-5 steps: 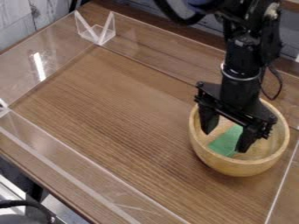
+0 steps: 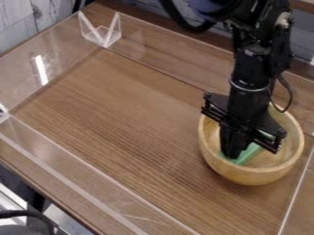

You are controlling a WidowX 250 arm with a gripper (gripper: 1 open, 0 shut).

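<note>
My black gripper (image 2: 236, 145) reaches down from the top right into a tan bowl (image 2: 276, 170) at the right of the table, its tips low inside over a green object (image 2: 255, 153). It looks shut; whether anything is between its fingertips cannot be seen, as they are dark and partly hide the green object.
The wooden table (image 2: 110, 119) is largely bare in the middle and left. A clear plastic holder (image 2: 98, 32) stands at the back left. Dark cables lie at the lower left edge.
My gripper has moved a little left and down within the bowl, now covering more of the green object.
</note>
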